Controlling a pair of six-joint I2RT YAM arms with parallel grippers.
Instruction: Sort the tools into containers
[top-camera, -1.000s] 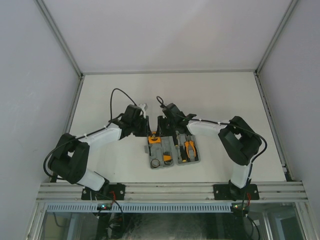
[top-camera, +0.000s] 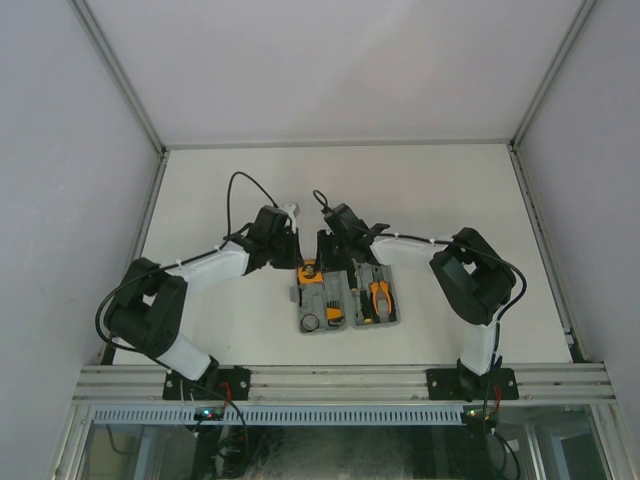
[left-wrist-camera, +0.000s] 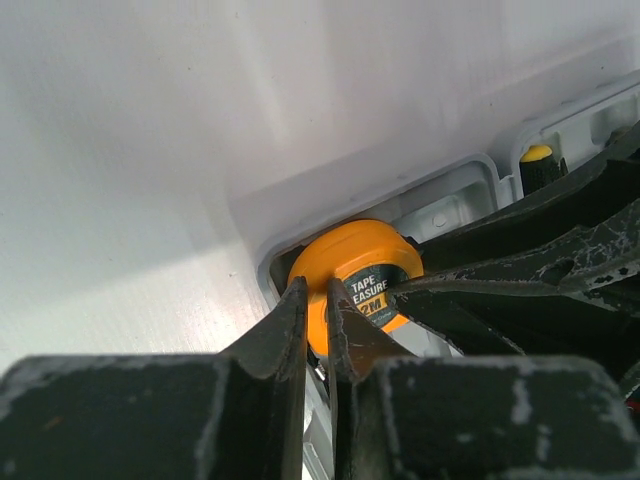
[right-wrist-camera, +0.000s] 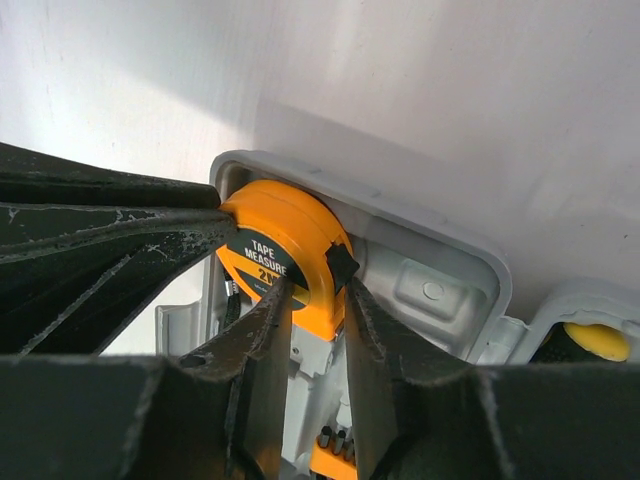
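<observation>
The orange tape measure (top-camera: 311, 275) with its black label lies in the corner compartment of the grey tool tray (top-camera: 322, 324). In the left wrist view, the tape measure (left-wrist-camera: 355, 246) sits behind the tips of my left gripper, whose fingers stand narrowly open. From the other side my right gripper is over the same tape measure (right-wrist-camera: 290, 220), its fingertips somewhat apart, one close to the black tab. Both grippers are at the measure; whether the pads press on it cannot be made out.
Beside it, the second tray half holds orange pliers (top-camera: 380, 296) and other tools. A round tape roll (top-camera: 310, 322) and an orange hex key set (top-camera: 334, 312) lie in the near compartments. The white table is clear around the tray; the two grippers are very close together.
The left arm has shifted slightly. The tray and tape measure have moved a few pixels toward the back in the top view. The right gripper stays almost in place.
</observation>
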